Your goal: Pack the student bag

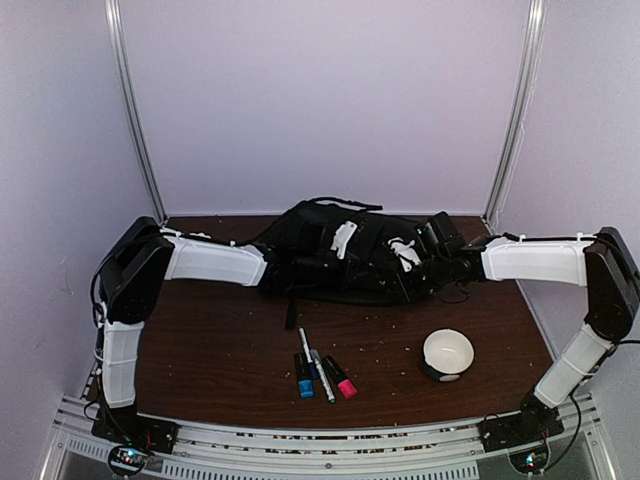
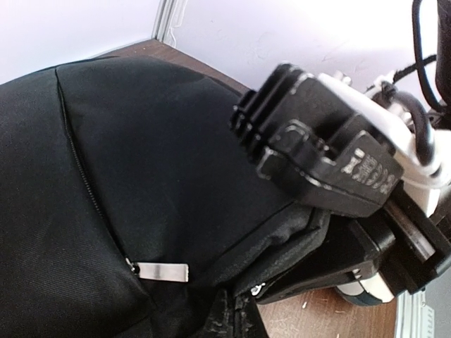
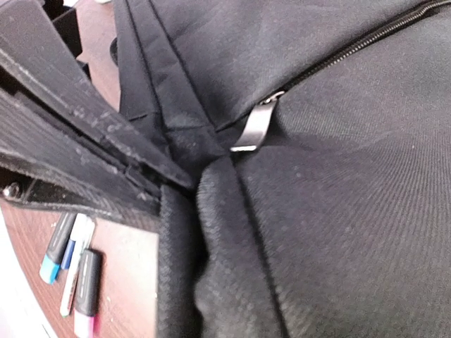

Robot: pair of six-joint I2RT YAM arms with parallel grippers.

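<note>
A black backpack (image 1: 310,225) lies along the back of the table, with zips and metal pullers (image 2: 162,272) (image 3: 255,127). My left gripper is at the bag's seam beside a zip, its fingertips shut and partly sunk in the fabric. My right gripper is also shut at the folded edge of the bag, close to the left one in the top view; whether fabric is pinched in either is hard to tell.
In front lie blue (image 1: 306,385) and pink (image 1: 343,382) markers, pens (image 1: 328,390) and a white bowl (image 1: 448,350). The front left of the table is clear.
</note>
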